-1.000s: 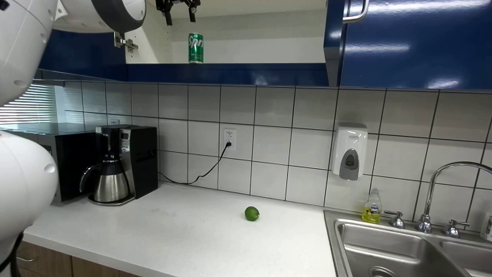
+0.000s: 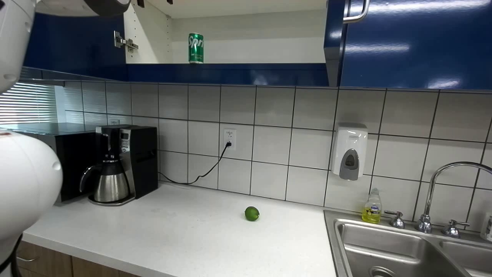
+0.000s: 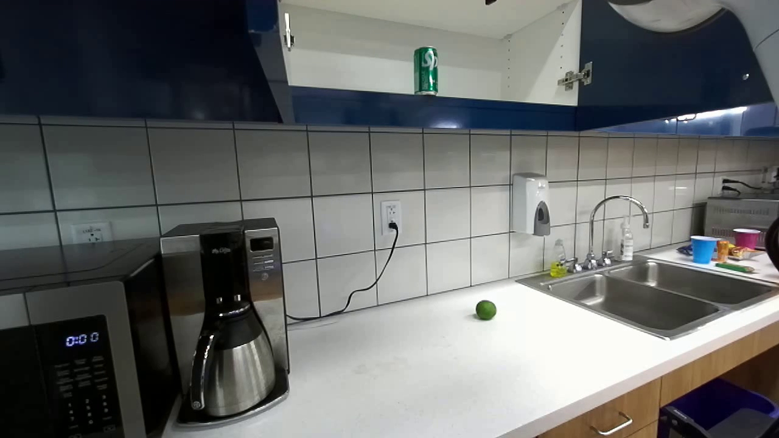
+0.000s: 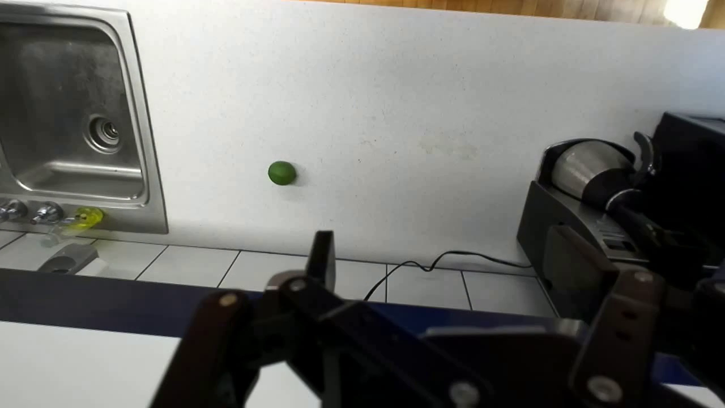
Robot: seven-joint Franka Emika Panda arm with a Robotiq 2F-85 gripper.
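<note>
A green Sprite can stands upright at the front edge of the open cabinet shelf. The wrist view does not show it. On the white counter below lies a green lime, alone and away from the wall. My gripper is open, its fingers wide apart with nothing between them. In the first exterior view only the tips of the gripper show at the top edge, above and left of the can.
A coffee maker with a steel carafe stands left on the counter, its cord running to the outlet. The steel sink and a yellow soap bottle are at right. Open cabinet doors flank the shelf. Mid-counter is mostly clear.
My gripper has risen and shifted left in the first exterior view, away from the can, nearly leaving the frame. The can and the lime have stayed put.
</note>
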